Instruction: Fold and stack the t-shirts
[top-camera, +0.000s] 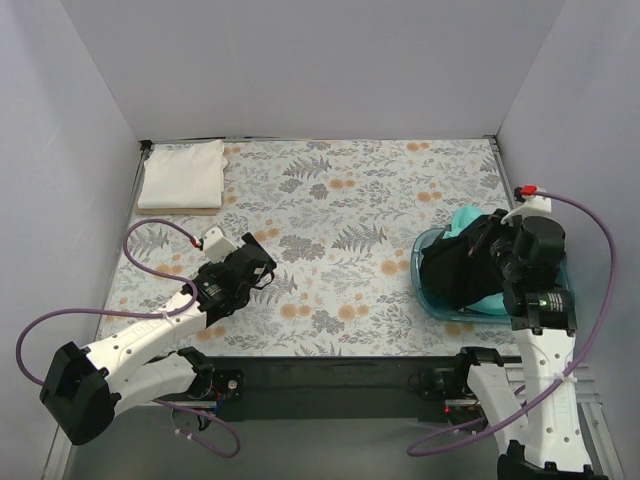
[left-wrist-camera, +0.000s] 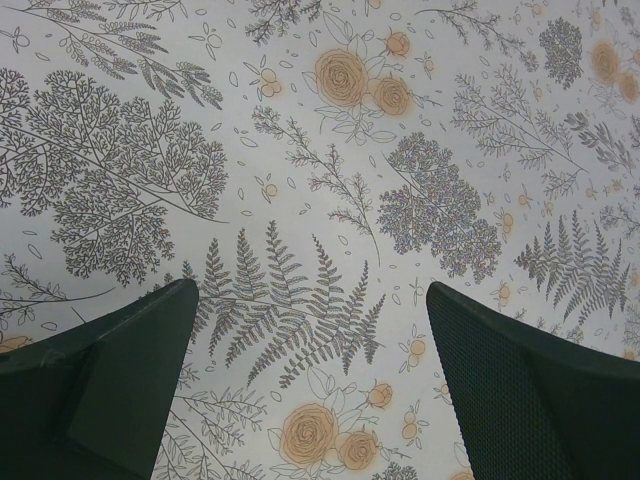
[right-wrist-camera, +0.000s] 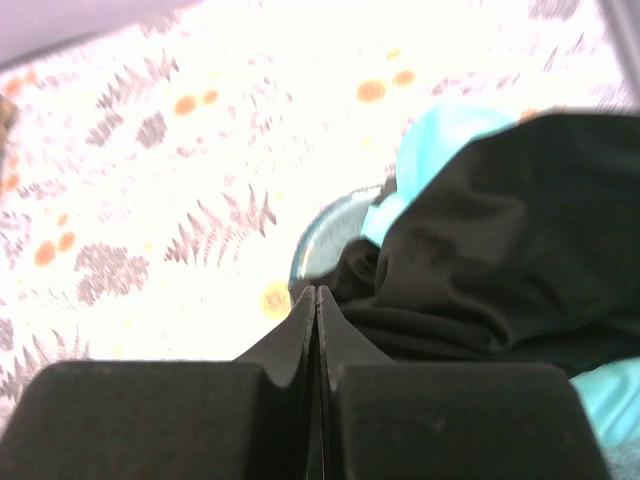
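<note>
A black t-shirt (top-camera: 455, 265) lies in the blue basket (top-camera: 419, 275) on the right, bunched up below my right gripper (top-camera: 487, 240), which is shut on a thin pinch of it. In the right wrist view the black cloth (right-wrist-camera: 480, 250) spreads beyond the closed fingertips; the exact pinch is hard to see. Teal cloth (top-camera: 465, 216) shows behind the black one in the basket, and more at its near side. To the left, my left gripper (top-camera: 268, 270) hangs over bare table, open and empty; both fingers (left-wrist-camera: 130, 380) stand wide apart in its wrist view.
A folded white stack (top-camera: 183, 178) lies on a board at the back left corner. The flower-patterned tabletop (top-camera: 330, 240) is clear between it and the basket. A side wall stands close to the right arm.
</note>
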